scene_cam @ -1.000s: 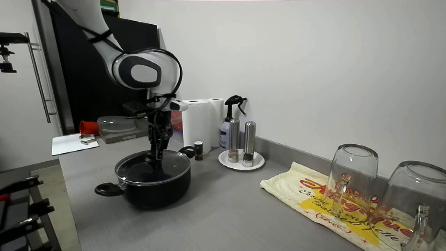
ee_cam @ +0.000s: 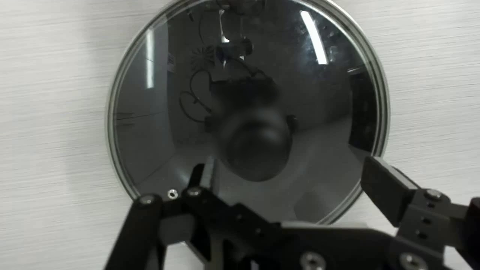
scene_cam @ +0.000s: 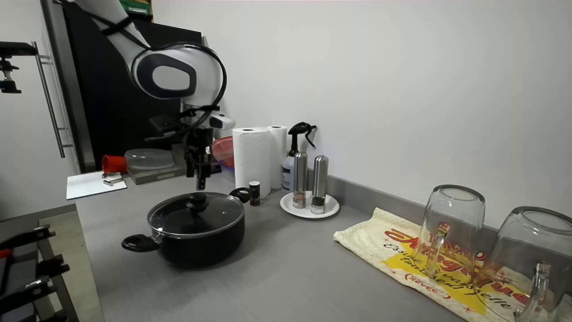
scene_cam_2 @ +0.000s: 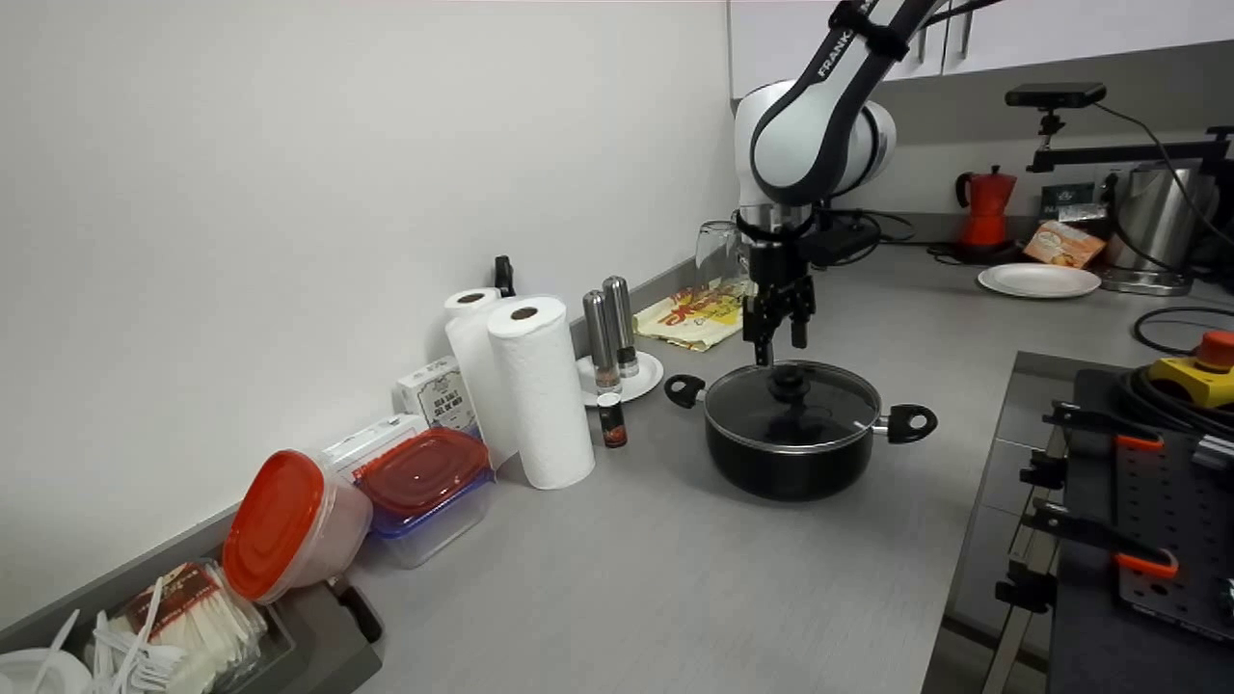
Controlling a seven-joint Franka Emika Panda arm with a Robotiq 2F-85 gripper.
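Observation:
A black two-handled pot (scene_cam: 201,251) stands on the grey counter, covered by a glass lid (scene_cam: 225,212) with a metal rim. At the lid's centre is a black knob (scene_cam_2: 790,383). Just above the knob, and apart from it, hangs my gripper (scene_cam_2: 782,347), pointing down. In the wrist view the gripper's fingers (ee_cam: 386,184) are spread wide with nothing between them, and the blurred knob (ee_cam: 257,155) shows beyond the gap, toward the left finger. The lid appears to sit level on the pot.
Paper towel rolls (scene_cam_2: 541,399), a small spice jar (scene_cam: 254,193) and a white plate (scene_cam: 330,207) with two metal grinders stand along the wall. Glass mugs (scene_cam: 453,230) rest on a printed cloth (scene_cam: 370,230). Counter space in front of the pot is clear.
My gripper has risen from around the lid's knob and shifted slightly left in exterior view 1, leaving the knob uncovered. The pot and lid have not moved.

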